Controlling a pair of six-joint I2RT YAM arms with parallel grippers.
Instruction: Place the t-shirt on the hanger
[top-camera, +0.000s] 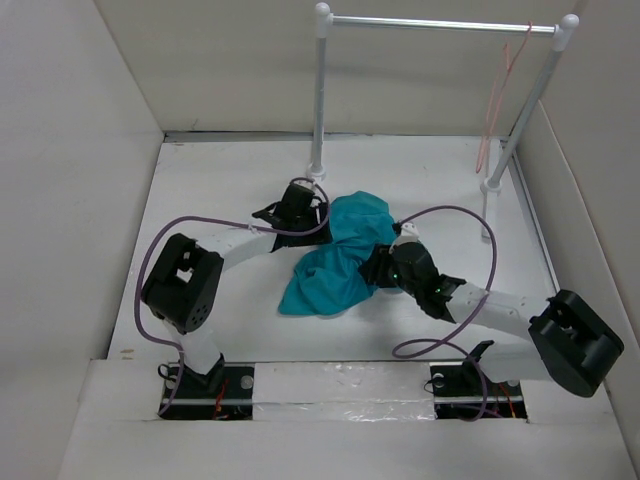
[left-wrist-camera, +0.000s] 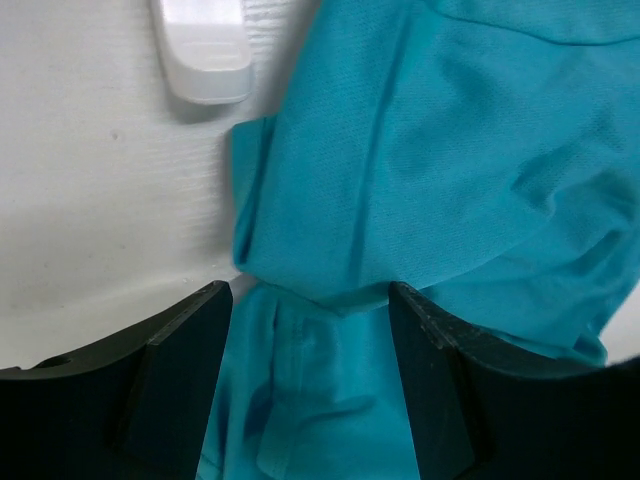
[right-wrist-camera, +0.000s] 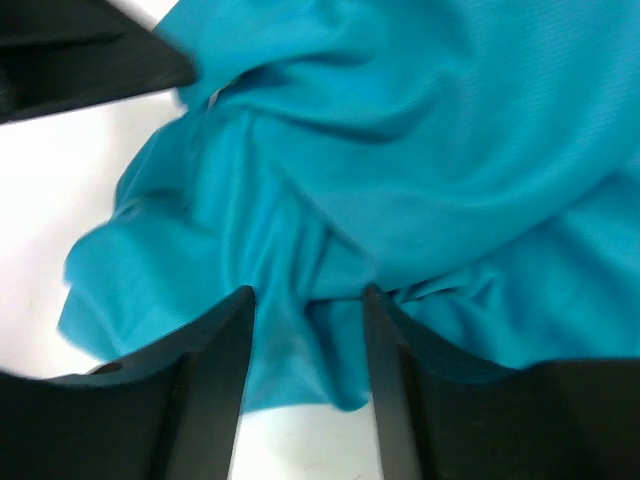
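Note:
A crumpled teal t-shirt (top-camera: 330, 270) lies on the white floor between both arms. My left gripper (top-camera: 322, 228) is at its upper left edge; in the left wrist view its open fingers (left-wrist-camera: 170, 380) frame a fold of the cloth. My right gripper (top-camera: 372, 262) is over the shirt's right part, open, with teal folds below and between its fingertips in the right wrist view. A pink wire hanger (top-camera: 494, 100) hangs from the metal rail (top-camera: 430, 24) at the back right.
The rack's left post (top-camera: 319, 110) and white foot (left-wrist-camera: 205, 50) stand just behind the shirt. Bare floor (top-camera: 210, 170) shows at the back left; walls close in on both sides.

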